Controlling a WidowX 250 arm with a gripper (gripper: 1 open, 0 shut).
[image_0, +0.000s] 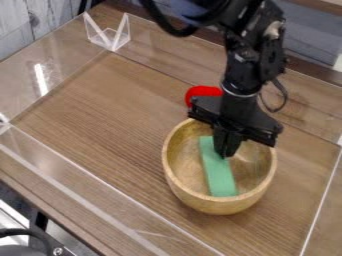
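Observation:
A light wooden bowl (190, 182) sits on the table at the lower middle, holding a flat teal-green object (218, 175). My black gripper (230, 137) reaches down from the top right over the back half of the bowl, its tips just above the green object's far end. The gripper looks shut; whether anything is between its tips cannot be made out. A red object (202, 94) lies behind the bowl, partly hidden by the gripper.
A clear plastic piece (110, 32) stands at the back left. The wooden table (94, 130) is otherwise clear across the left and middle. A dark cable lies at the lower left corner.

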